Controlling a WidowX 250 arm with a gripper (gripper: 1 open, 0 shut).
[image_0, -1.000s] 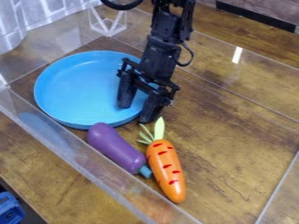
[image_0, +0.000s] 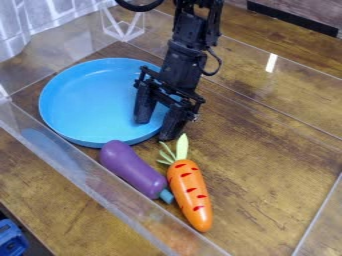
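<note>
My black gripper (image_0: 163, 108) is low over the right side of a blue round plate (image_0: 83, 100), its fingers reaching down to the plate and its right rim. Whether it is open or shut, or has anything between its fingers, is hard to tell. A purple eggplant (image_0: 131, 168) lies in front of the plate, and an orange carrot (image_0: 190, 195) with pale green leaves lies beside it to the right.
The wooden table (image_0: 267, 140) is clear on the right. A transparent wall or edge runs diagonally along the lower left, with a small blue object (image_0: 8, 240) beyond it in the corner.
</note>
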